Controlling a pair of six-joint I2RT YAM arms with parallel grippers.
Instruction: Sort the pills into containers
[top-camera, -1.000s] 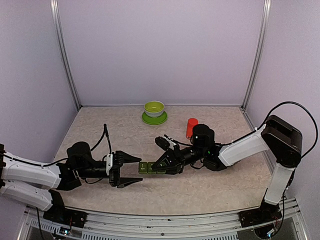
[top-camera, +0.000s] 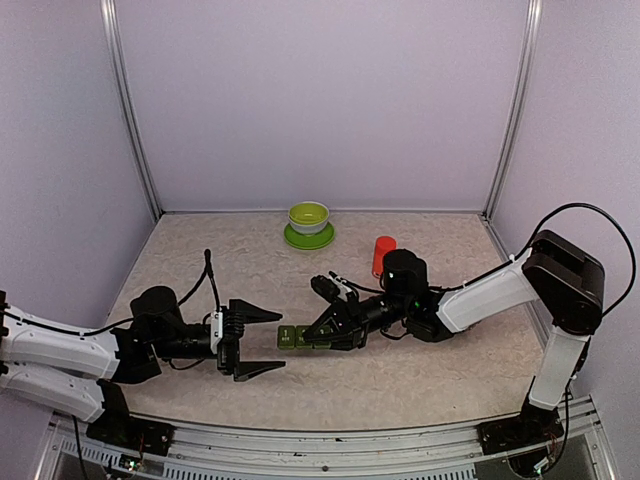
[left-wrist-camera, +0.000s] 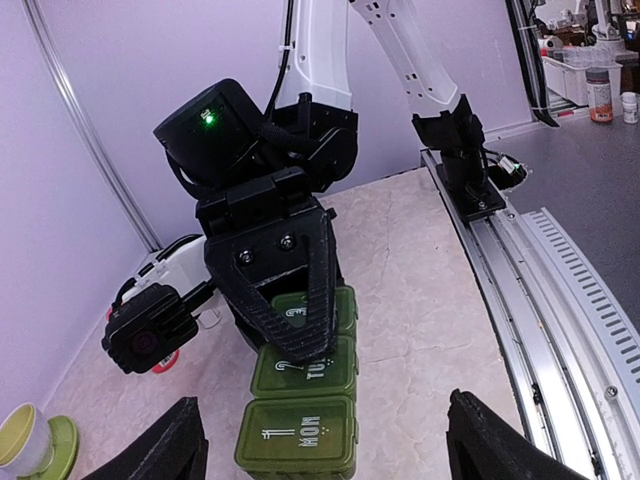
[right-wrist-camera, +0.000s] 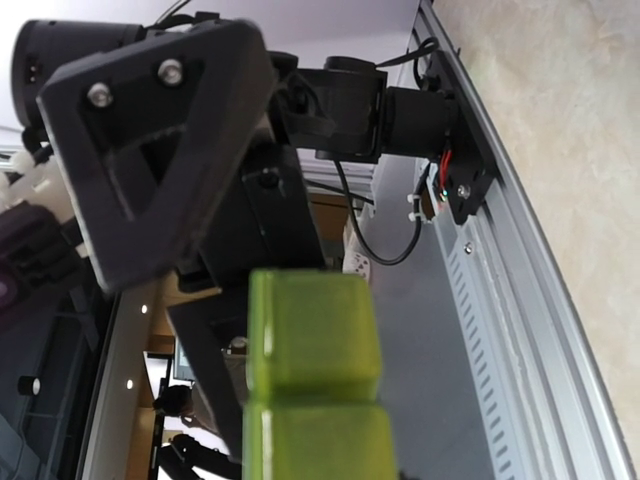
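Observation:
A green pill box (top-camera: 287, 338) is held horizontally above the table by my right gripper (top-camera: 325, 334), shut on it; in the left wrist view its lids (left-wrist-camera: 295, 435) read MON and TUE, with a third partly covered. In the right wrist view its green compartments (right-wrist-camera: 312, 335) fill the lower middle. My left gripper (top-camera: 283, 342) stands open just left of the box, with its fingers above and below the box's free end in the top view and nothing gripped. No loose pills are visible.
A yellow-green bowl (top-camera: 309, 212) on a green plate (top-camera: 309, 243) sits at the back middle, and a red cup (top-camera: 383, 256) stands right of it, behind the right arm. The table's front and left-middle are clear around the arms.
My left gripper has shifted very slightly down in the top view over the last second. The right arm and the pill box look unmoved.

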